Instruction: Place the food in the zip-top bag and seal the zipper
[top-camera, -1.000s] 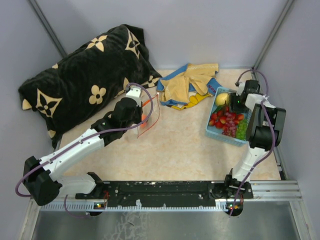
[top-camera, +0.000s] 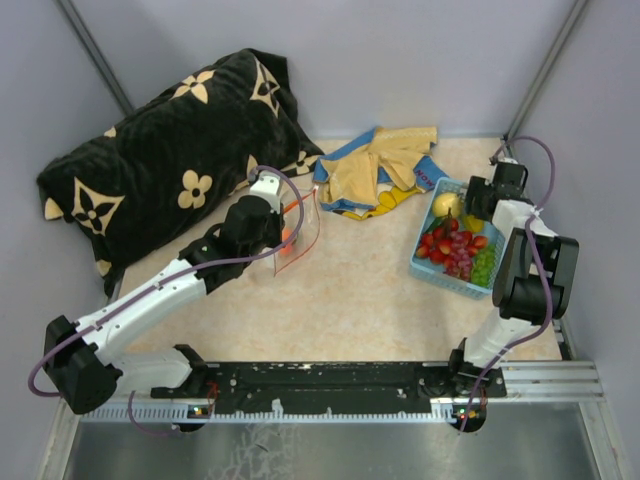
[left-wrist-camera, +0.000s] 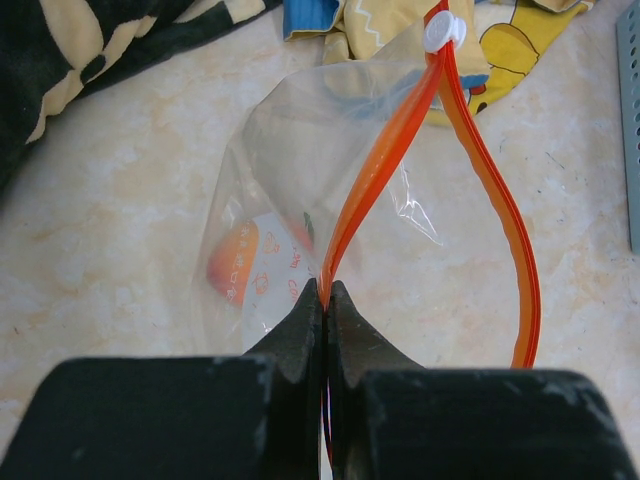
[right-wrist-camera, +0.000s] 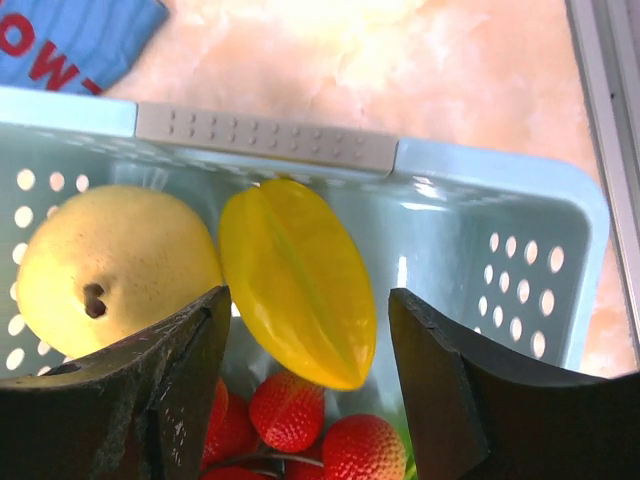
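Observation:
A clear zip top bag (left-wrist-camera: 290, 150) with an orange zipper edge stands with its mouth spread. My left gripper is shut on one side of that edge; a white slider (left-wrist-camera: 444, 33) sits at the zipper's far end. Inside the bag lies something red-orange (left-wrist-camera: 232, 262), seen through the plastic beside a white printed label. Over the blue basket (top-camera: 450, 282), my right gripper is part open above a yellow fruit or pepper (right-wrist-camera: 295, 280), its fingers apart and nothing held. A round pale yellow fruit (right-wrist-camera: 115, 265) lies left of it.
Strawberries (right-wrist-camera: 287, 410), red grapes (top-camera: 460, 255) and green grapes (top-camera: 484, 265) fill the basket's near part. A blue and yellow cloth (top-camera: 375, 170) lies behind, a black patterned pillow (top-camera: 180, 150) at left. The middle of the table is clear.
My right arm has shifted slightly right over the basket, and more of the yellow item now shows beneath its gripper. The left arm and the bag have stayed put.

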